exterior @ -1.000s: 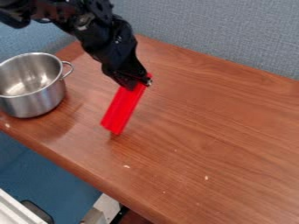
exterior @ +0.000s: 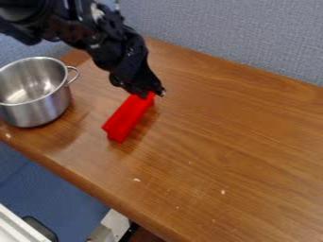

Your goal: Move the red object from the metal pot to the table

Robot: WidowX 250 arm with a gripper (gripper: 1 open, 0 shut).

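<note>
The red object (exterior: 128,118), a long block, rests on the wooden table to the right of the metal pot. It slants from the near left to the far right and looks laid down along the surface. At its far end is my black gripper (exterior: 146,92), right up against it. The fingers are dark and partly hidden, so whether they still grip the block cannot be made out. The metal pot (exterior: 34,92) stands at the left and looks empty.
Bare wooden table (exterior: 228,142) stretches across the right and the front. The pot's handle (exterior: 72,74) points toward the arm. The table's front left edge drops away below the pot, and a grey-blue wall (exterior: 240,33) closes off the back.
The red block has tipped from a steeper, leaning pose to lying lower on the table. My gripper has come down slightly with its far end. The pot has stayed put.
</note>
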